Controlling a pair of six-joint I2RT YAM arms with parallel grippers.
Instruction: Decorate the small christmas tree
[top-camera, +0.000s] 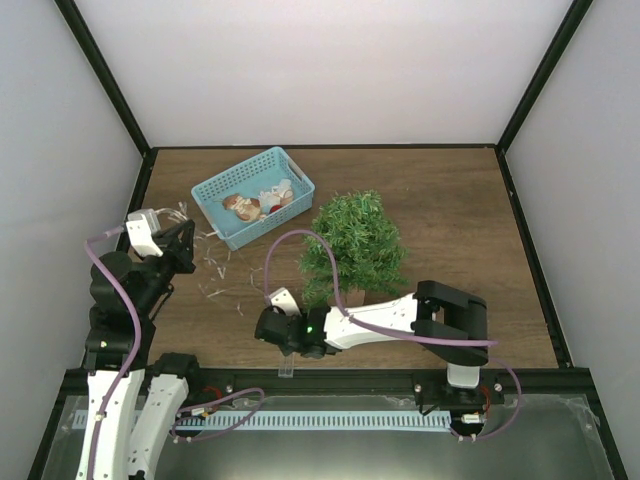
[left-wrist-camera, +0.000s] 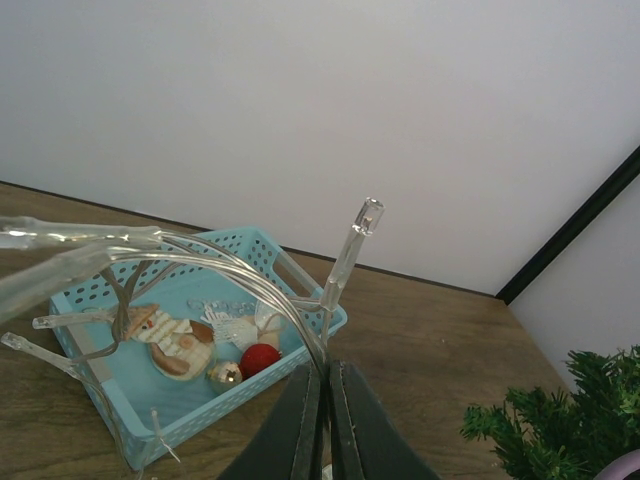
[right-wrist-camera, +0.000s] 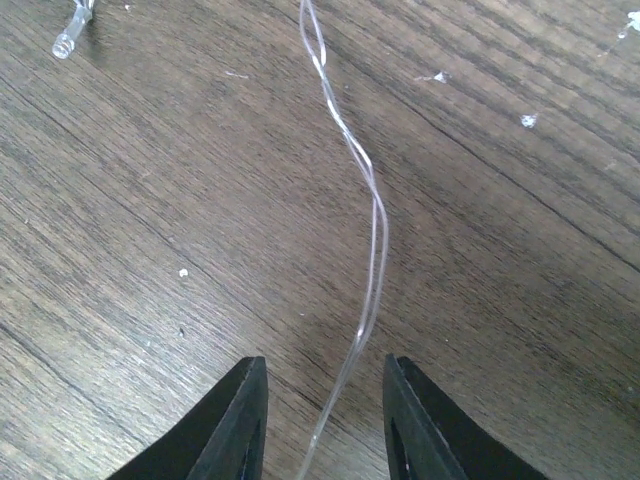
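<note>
A small green Christmas tree stands right of centre in the top view. My left gripper is raised at the left, shut on a bundle of clear light-string wires with tubular bulbs, which hangs loosely. A blue basket at the back holds gingerbread ornaments, a red ball and a gold ball. My right gripper is low at the front by the tree, part open above the tabletop, with a thin clear wire running beneath and between its fingertips.
The wooden table is bare at the back and right of the tree. Dark frame edges and white walls bound the workspace. The right arm lies across the front of the table, partly covering the tree's base.
</note>
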